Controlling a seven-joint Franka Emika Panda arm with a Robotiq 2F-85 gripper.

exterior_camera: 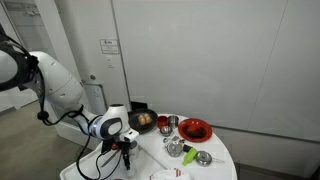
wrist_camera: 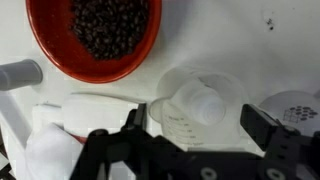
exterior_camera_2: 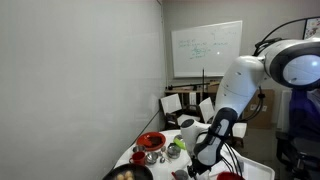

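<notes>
In the wrist view my gripper stands open, its two dark fingers (wrist_camera: pixel 138 120) spread wide. A clear container with markings on its side (wrist_camera: pixel 178 124) sits between and ahead of them, and a round white piece (wrist_camera: pixel 207 104) shows at its middle. The fingers look apart from it, though how high they are above it I cannot tell. In exterior view 1 the gripper (exterior_camera: pixel 124 148) hangs low over the near left of the white table; the container cannot be made out there.
A red bowl of dark beans (wrist_camera: pixel 104 38) lies close by at the upper left of the wrist view. A grey cylinder (wrist_camera: pixel 18 74) is left of it and a white cloth (wrist_camera: pixel 52 153) below it in that view. Farther off stand a dark pan (exterior_camera: pixel 143 121), a red plate (exterior_camera: pixel 195 130) and metal pots (exterior_camera: pixel 175 148).
</notes>
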